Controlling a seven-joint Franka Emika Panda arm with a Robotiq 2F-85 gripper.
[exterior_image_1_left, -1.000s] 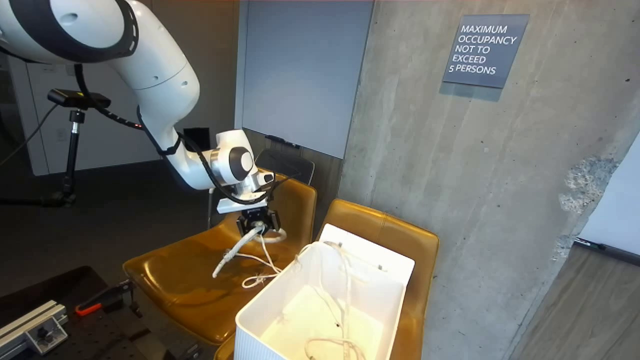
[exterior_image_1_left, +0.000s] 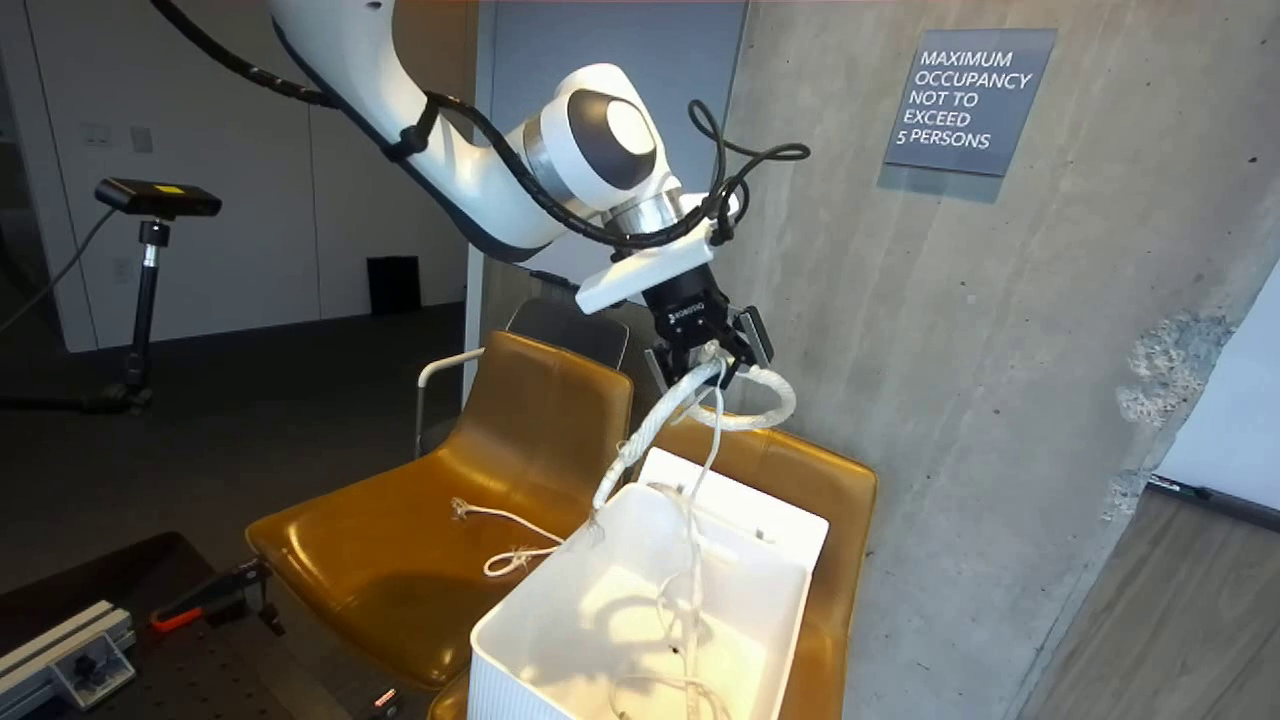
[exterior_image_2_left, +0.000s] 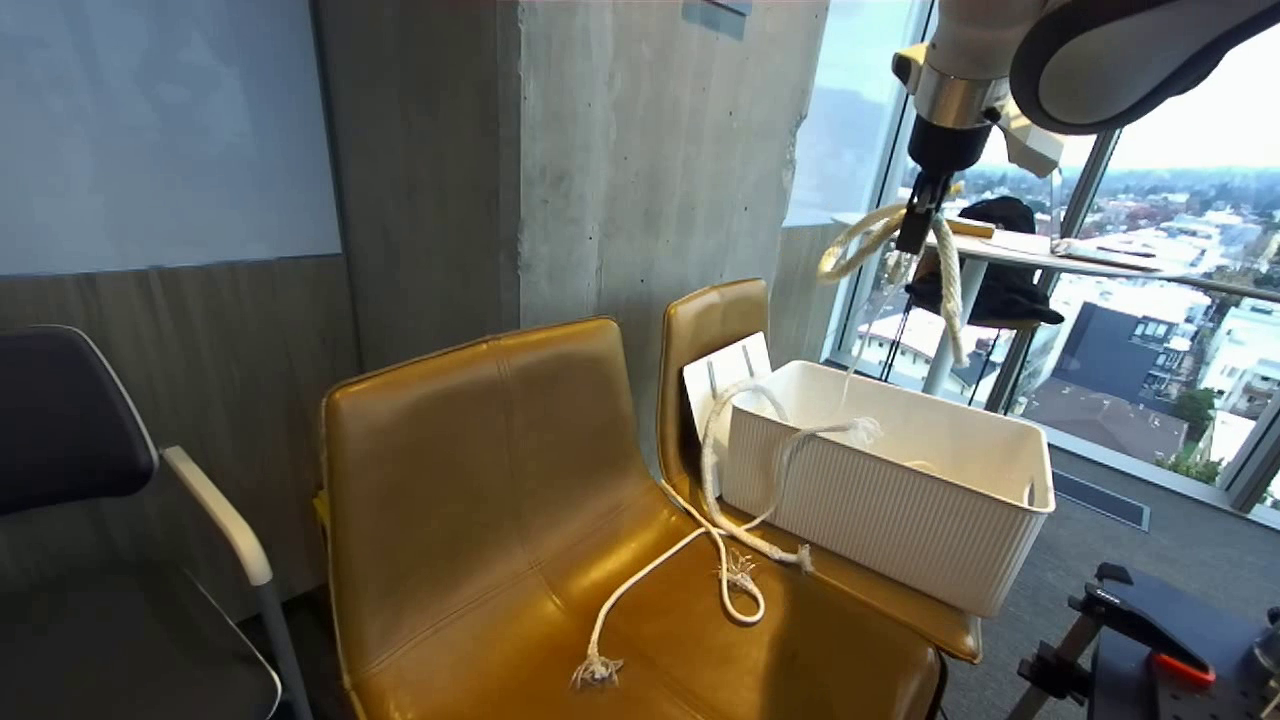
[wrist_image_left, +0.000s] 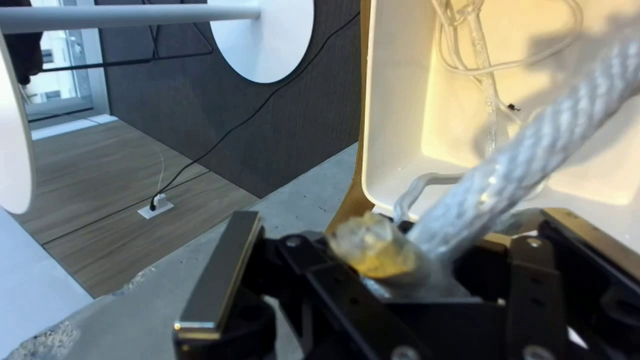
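Thick white rope (exterior_image_1_left: 649, 431) is held by my gripper (exterior_image_1_left: 717, 364), which is shut on it above the back of the white bin (exterior_image_1_left: 510, 690). One length droops toward the bin's left rim, a loop curls out to the right, and a thin strand hangs down into the bin. In the wrist view the rope (wrist_image_left: 528, 159) crosses upward to the right, with a frayed, yellowish end (wrist_image_left: 375, 246) at the fingers. The pads' contact is partly hidden by the rope. Exterior view 2 shows the rope (exterior_image_2_left: 950, 282) hanging high over the bin (exterior_image_2_left: 888, 516).
Other white ropes (exterior_image_2_left: 648, 574) lie on the tan chair (exterior_image_2_left: 480, 480) and over the bin's side; thin cord (wrist_image_left: 480, 42) lies inside the bin. A white lid-like panel (exterior_image_1_left: 768, 510) leans behind it. The concrete wall (exterior_image_1_left: 960, 420) is close behind.
My gripper has risen and moved right, from above the left chair to above the bin's back, carrying the rope. The thin strand now hangs into the bin.
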